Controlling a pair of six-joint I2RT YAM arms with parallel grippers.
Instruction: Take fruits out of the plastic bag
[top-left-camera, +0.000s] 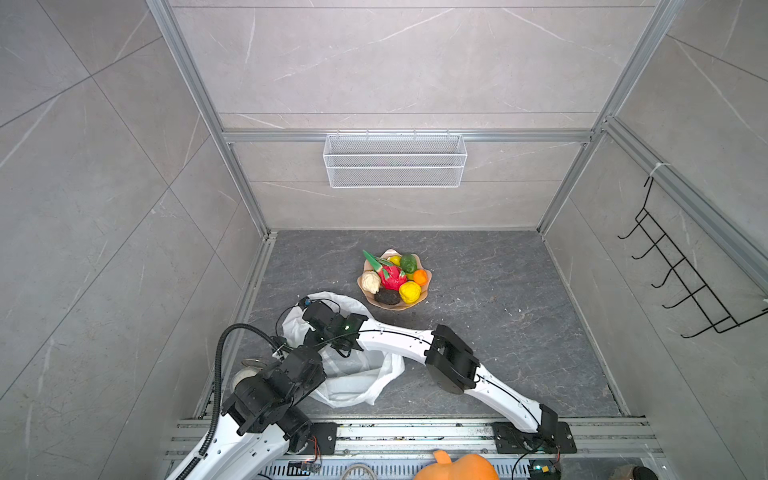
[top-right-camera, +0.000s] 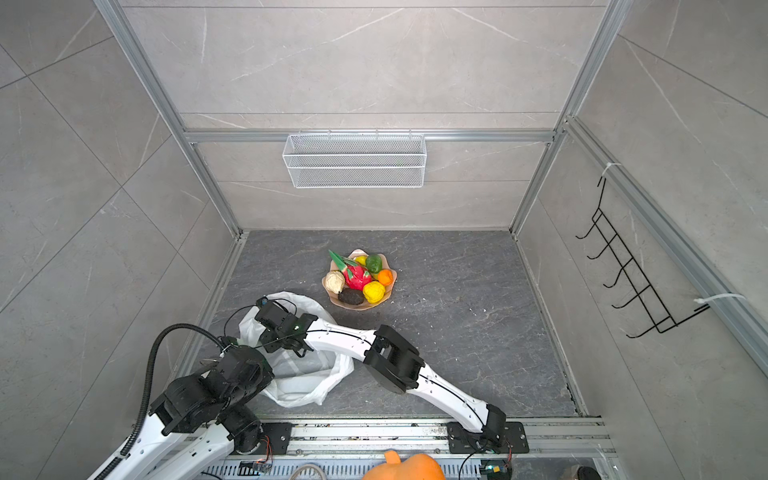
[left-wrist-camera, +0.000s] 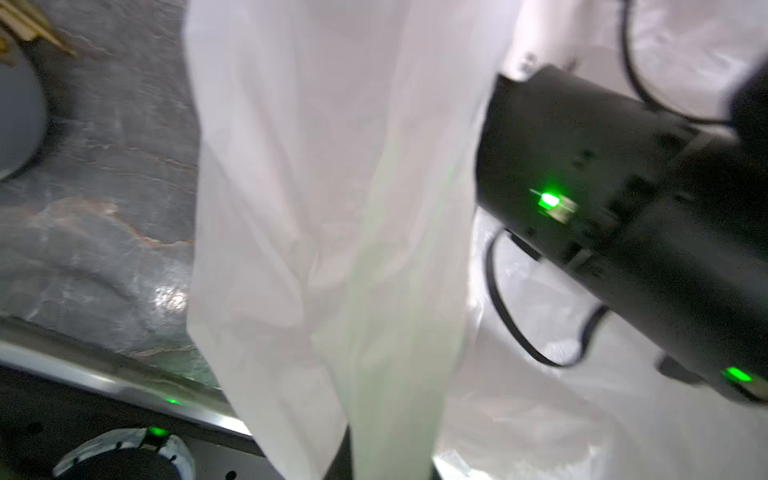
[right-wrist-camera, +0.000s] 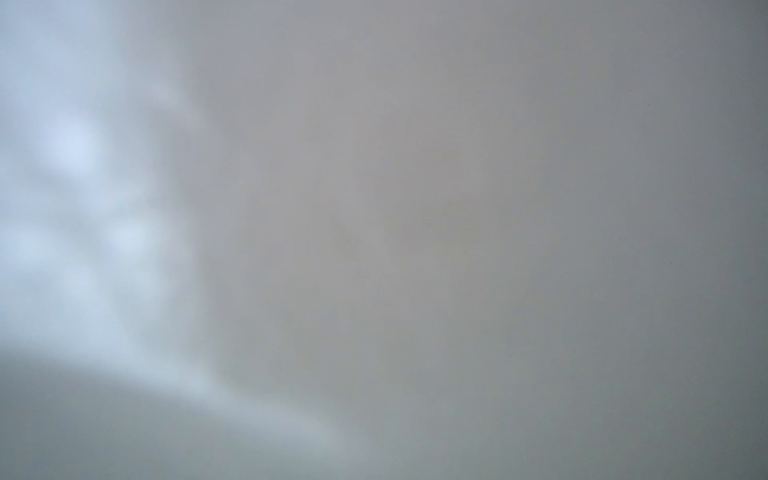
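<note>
The white plastic bag (top-left-camera: 356, 388) lies slumped at the front left, its mouth spread around my right arm's end. My left gripper is shut on a gathered edge of the bag, which rises past the camera in the left wrist view. My right gripper reaches into the bag; plastic hides its fingers, and the right wrist view shows only blurred pale film (right-wrist-camera: 448, 240). Whether a fruit is held there cannot be seen. Behind the bag, a bowl (top-left-camera: 395, 307) holds a dragon fruit (top-left-camera: 393, 277), an orange (top-left-camera: 420, 277), a yellow fruit (top-left-camera: 409, 292), a dark avocado (top-left-camera: 387, 297) and others.
My right arm (top-left-camera: 400, 337) stretches low across the front of the grey table (top-left-camera: 496, 304), while the table's right side is clear. A white wire basket (top-left-camera: 394, 160) hangs on the back wall, and a black hook rack (top-left-camera: 680, 264) on the right wall.
</note>
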